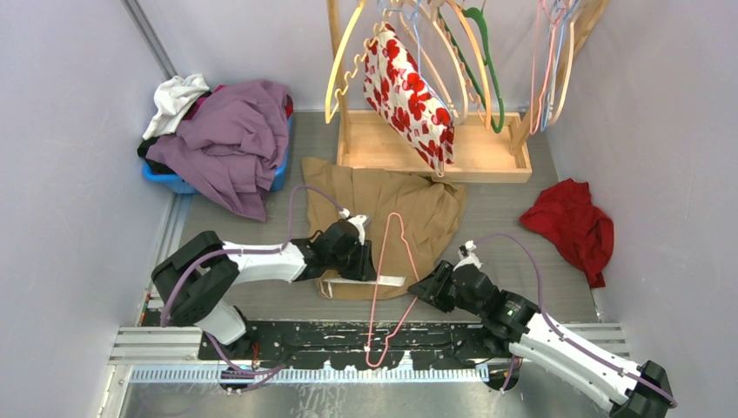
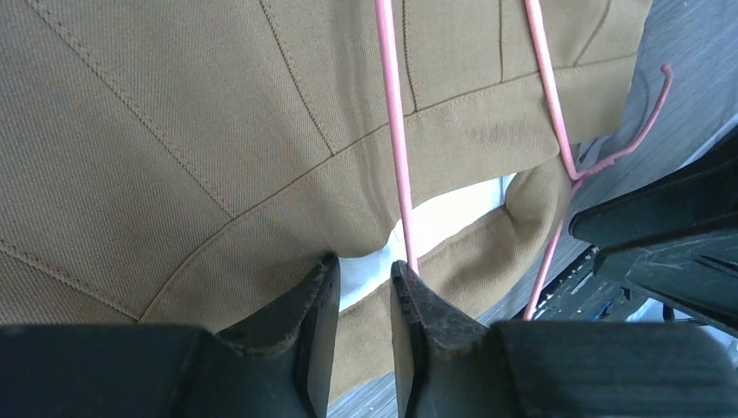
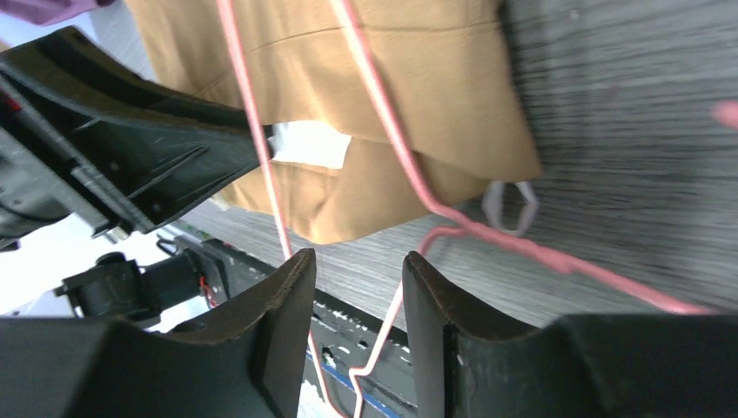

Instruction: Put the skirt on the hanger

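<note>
The tan skirt [image 1: 348, 196] lies spread on the floor, its white-lined waist opening [image 2: 452, 213] facing the front. Across it rests the pink wire hanger [image 1: 377, 292], one end over the fabric and the other beyond the front hem; its twisted hook [image 2: 640, 139] points right. My left gripper hovers over the opening, fingers part open, with one hanger wire right by its right fingertip; whether they touch is unclear. My right gripper stands open at the hanger's right side, and a wire shows behind its gap.
At the back, a wooden rack [image 1: 487, 161] holds hangers and a red-flowered white garment [image 1: 405, 91]. A blue basket [image 1: 178, 185] of clothes stands at left. Red cloth [image 1: 570, 226] lies at right. Both grippers are close together over the front of the skirt.
</note>
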